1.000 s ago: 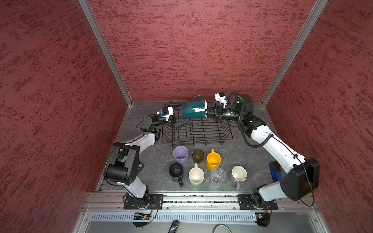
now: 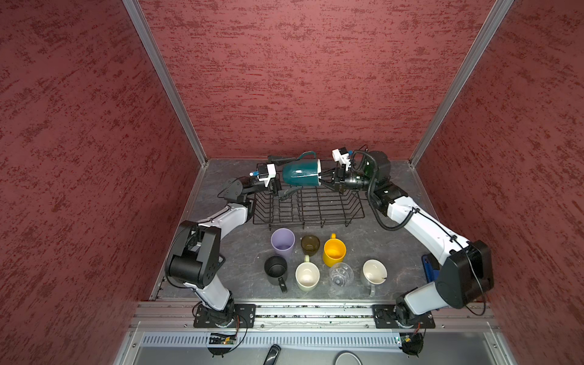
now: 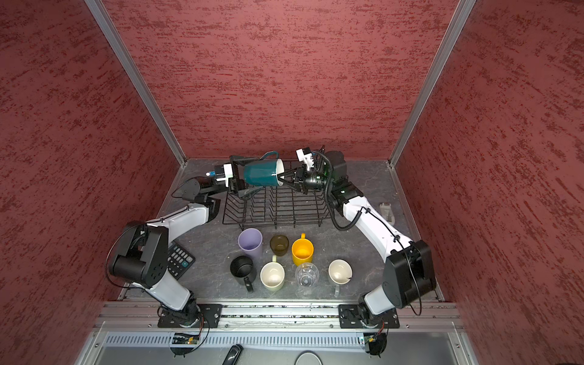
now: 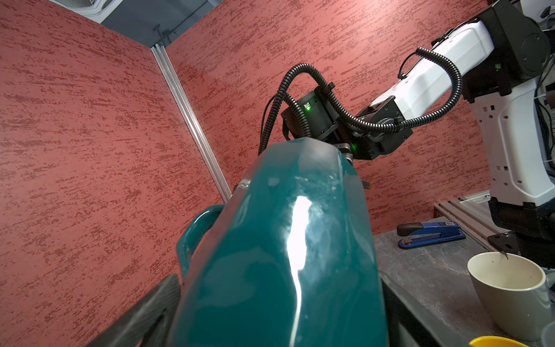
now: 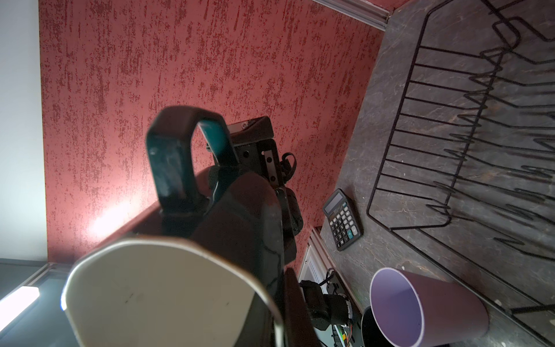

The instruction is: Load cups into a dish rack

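Note:
A teal mug [image 2: 300,173] hangs sideways in the air above the black wire dish rack [image 2: 309,223], its cream-coloured mouth facing right and its handle [image 5: 168,159] towards the back. My right gripper [image 2: 322,176] is shut on the mug's rim wall. From the left, my left gripper [image 2: 297,175] stands open, its two fingers [image 2: 290,192] on either side of the mug's base end; whether they touch it cannot be told. In front of the rack stand a purple cup [image 2: 283,241], a brown bowl-like cup [image 2: 310,244], a yellow mug [image 2: 334,251], a black mug [image 2: 275,267], a cream mug [image 2: 307,276], a clear glass [image 2: 341,275] and a white cup [image 2: 374,271].
The rack shows no cups in it. A calculator [image 3: 180,259] lies by the left arm's base, and a blue stapler [image 4: 430,233] near the right arm's base. Bare table lies right of the rack and left of the purple cup.
My right gripper has carried the teal mug slightly left and down. My left gripper has edged right, so its fingers now reach further along the mug's sides.

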